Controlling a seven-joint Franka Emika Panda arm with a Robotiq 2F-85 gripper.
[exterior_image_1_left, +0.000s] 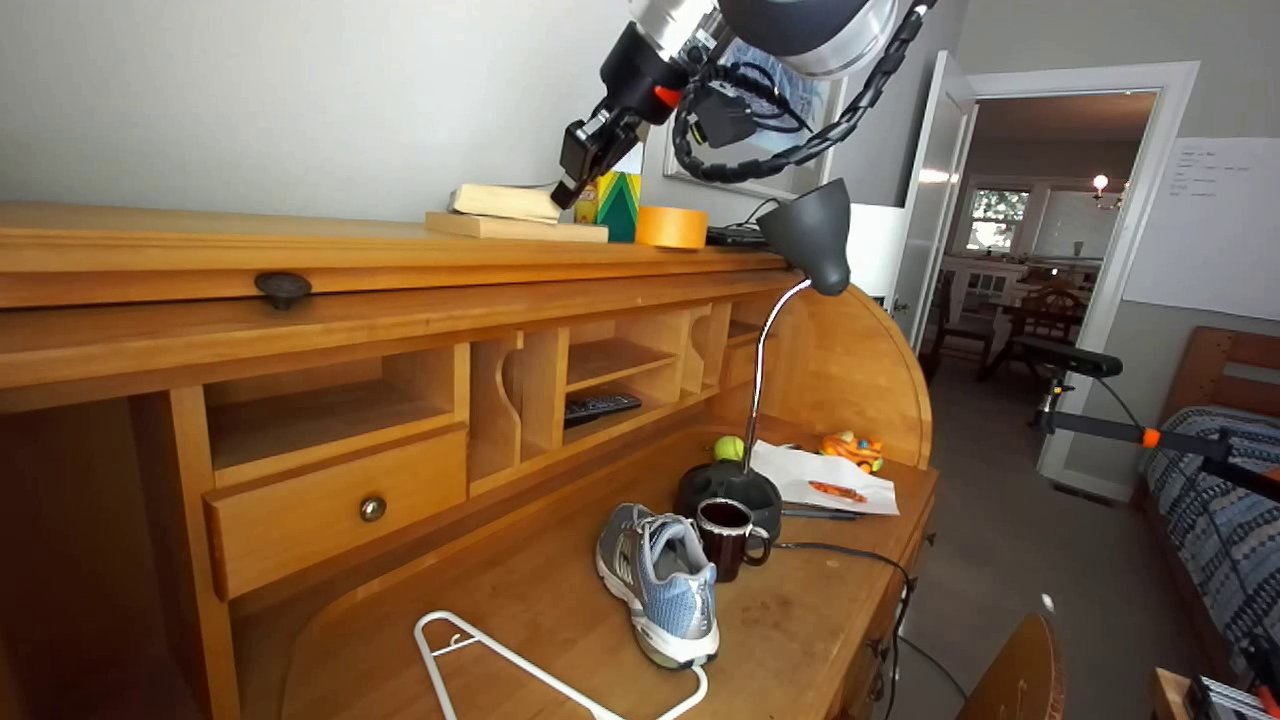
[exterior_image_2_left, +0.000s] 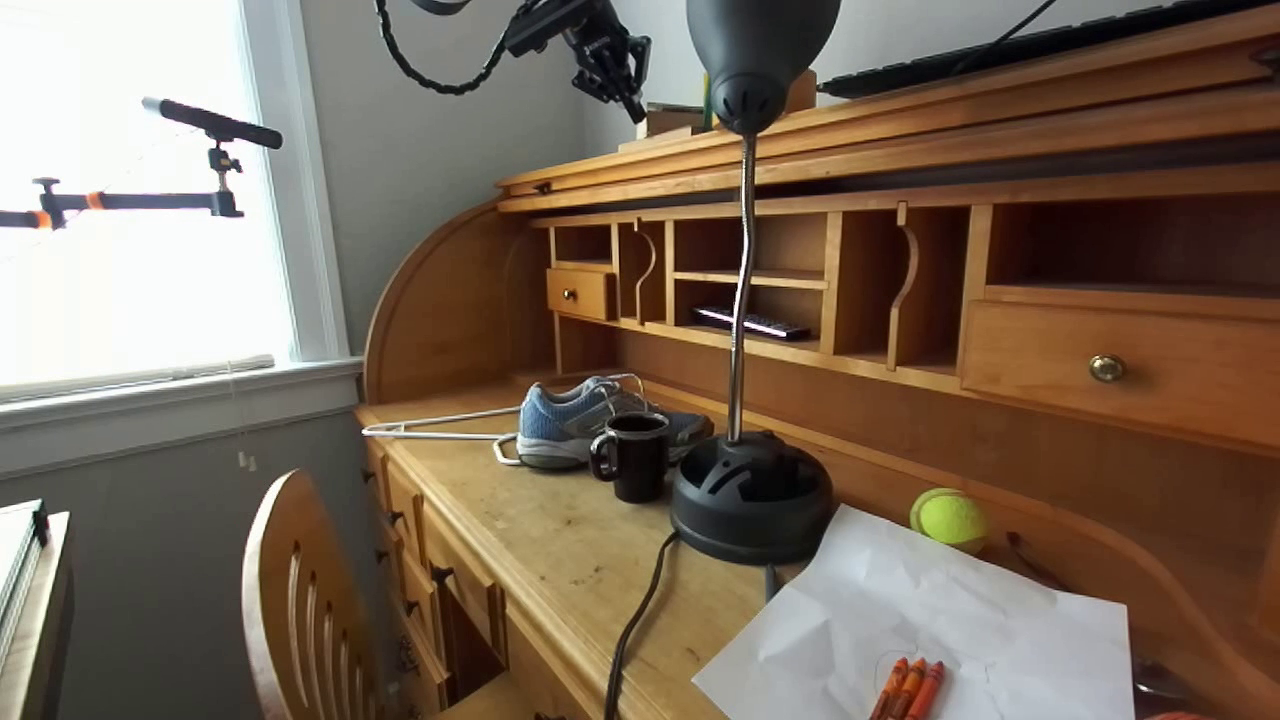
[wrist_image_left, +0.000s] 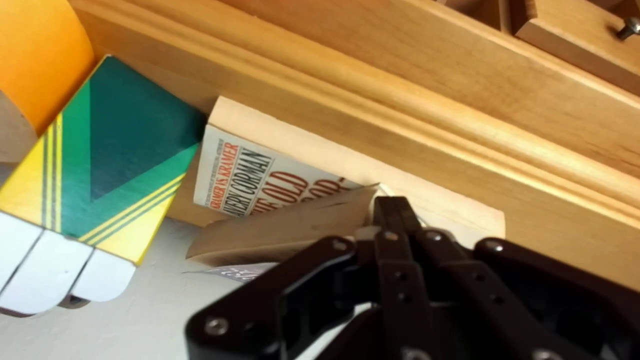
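My gripper is shut, its fingertips over the upper of two stacked books on top of the desk. No object clearly shows between the fingers; in the wrist view they hide part of the upper book. That upper book (wrist_image_left: 294, 225) lies askew, its pages toward the camera. Beneath it the lower book (wrist_image_left: 252, 174) shows a pale cover with red and black lettering. From the side, the gripper (exterior_image_1_left: 564, 196) comes down at a slant by the right end of the upper book (exterior_image_1_left: 510, 202); whether it touches cannot be told.
Beside the books stand a green and yellow box (wrist_image_left: 132, 156) and an orange roll (exterior_image_1_left: 672, 227). A black lamp (exterior_image_1_left: 813, 234) rises to the right. Below, the desktop holds a shoe (exterior_image_1_left: 666, 576), a dark mug (exterior_image_1_left: 726, 540) and a white hanger (exterior_image_1_left: 516, 660). The desk top's left part is clear.
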